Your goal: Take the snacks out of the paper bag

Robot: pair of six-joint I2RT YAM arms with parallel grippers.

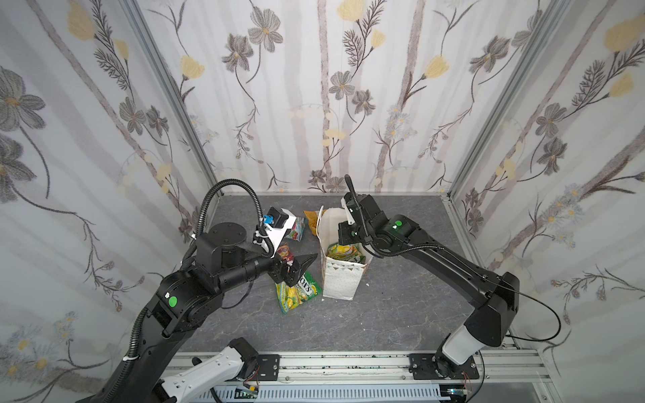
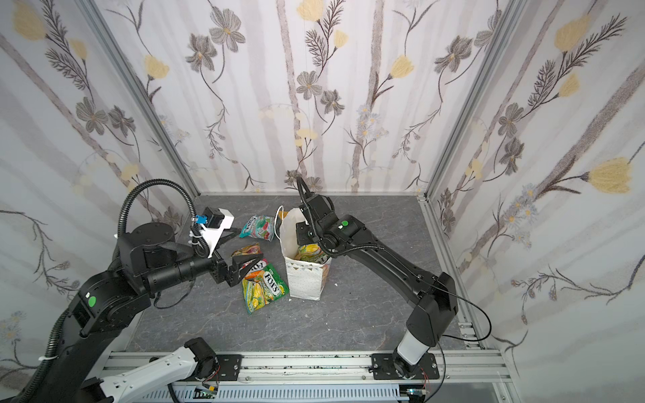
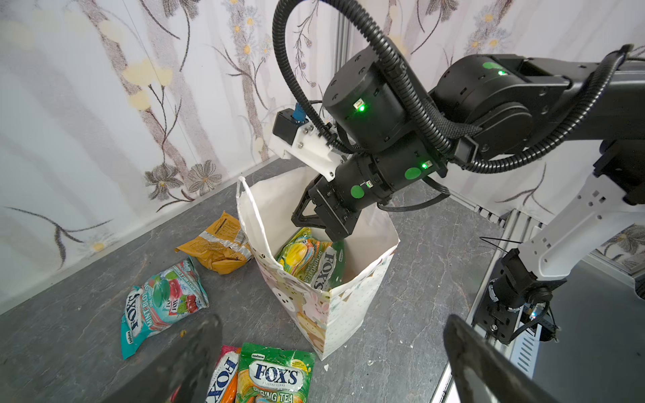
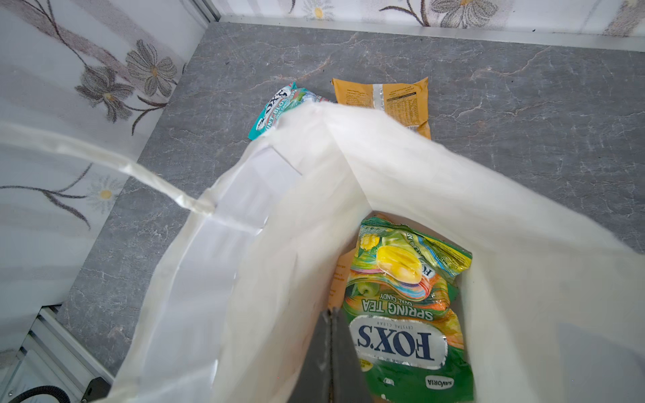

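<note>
The white paper bag (image 3: 356,315) stands upright and open at the top. Inside it lies a green Fox's Spring Tea pack (image 4: 403,322), with an orange-brown piece (image 4: 340,278) partly hidden beside it. Above that pack, at the bag's mouth, my right gripper is shut with nothing between its fingers. My left gripper stands open and empty, left of the bag and over the packs on the table. Those are a green Fox's pack (image 3: 274,376), a red-orange Fox's pack (image 3: 223,376), a teal Fox's pack (image 3: 163,302) and a yellow-brown packet (image 3: 218,245).
A loose bag handle (image 4: 100,158) arches at the left of the right wrist view. The grey table (image 1: 403,309) is clear to the right of the bag and in front of it. Patterned walls close in the back and sides.
</note>
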